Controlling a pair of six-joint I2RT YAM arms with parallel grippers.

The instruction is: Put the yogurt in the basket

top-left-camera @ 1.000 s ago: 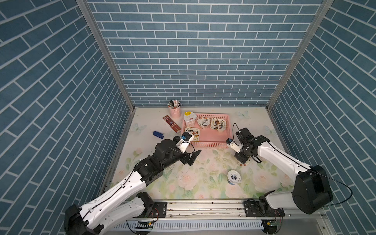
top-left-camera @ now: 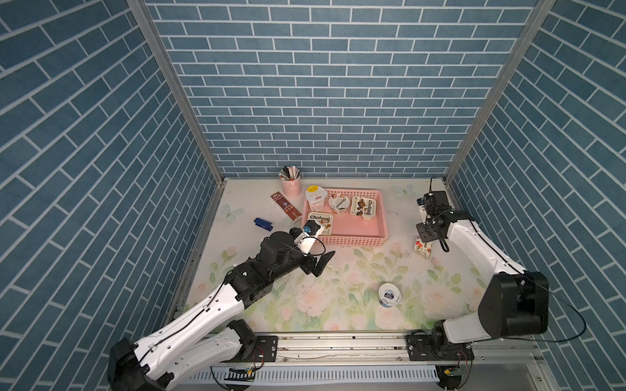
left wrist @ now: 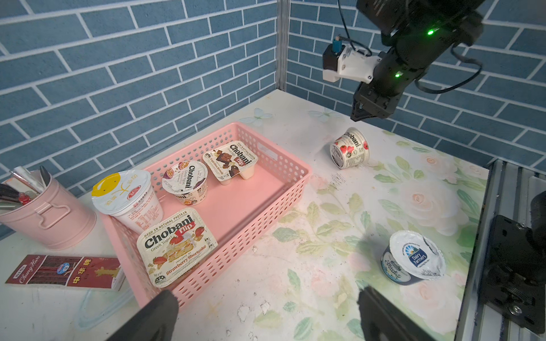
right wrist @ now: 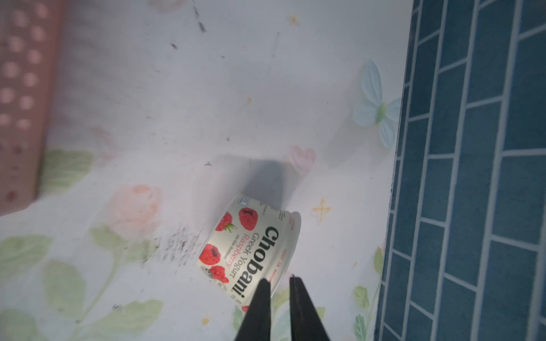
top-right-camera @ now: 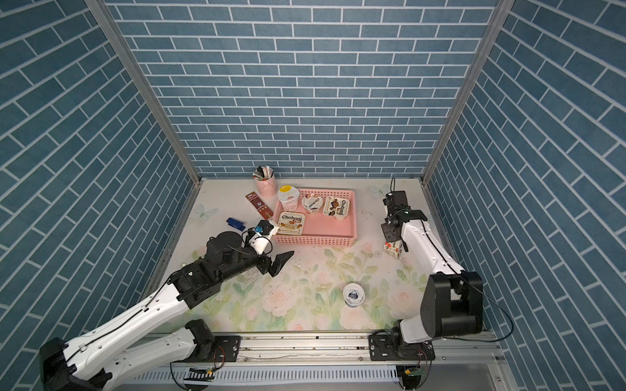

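A cream Chobani raspberry yogurt cup (right wrist: 244, 250) lies on its side on the table, right of the pink basket (top-left-camera: 352, 241). Just above it in the right wrist view, my right gripper has a narrow gap between its fingers and holds nothing; the left wrist view shows the cup (left wrist: 349, 149) apart from the gripper. Another yogurt, a white-lidded Dairy Farmers tub (left wrist: 418, 255), stands upright near the front edge. My left gripper is wide open and empty, in front of the basket. Inside the basket are several yogurts, including a Chobani strawberry pack (left wrist: 176, 244).
A pink bucket of utensils (top-left-camera: 291, 185), a brown packet (top-left-camera: 286, 206) and a dark blue item (top-left-camera: 263, 223) lie left of the basket. Bare floor shows in the basket's front right part. A brick wall (right wrist: 466, 170) rises close on the right.
My right gripper has swung right and toward the back. The raspberry cup, mostly hidden under it before, now shows farther right. The left arm has stayed still.
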